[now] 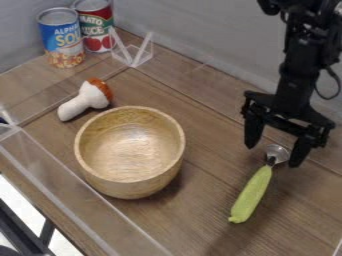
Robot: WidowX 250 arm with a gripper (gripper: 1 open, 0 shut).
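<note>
The black gripper (275,140) is open at the right, its two fingers apart just above the table, either side of the grey metal end of a pale green elongated object (251,194). That object lies on the wood table with its green part toward the front. Whether the fingers touch it cannot be told.
A wooden bowl (130,168) sits left of centre. A white object with an orange end (83,102) lies behind it. Two cans, an alphabet soup can (63,40) and a red one (96,22), stand at the back left beside a clear plastic stand. A wall runs along the back.
</note>
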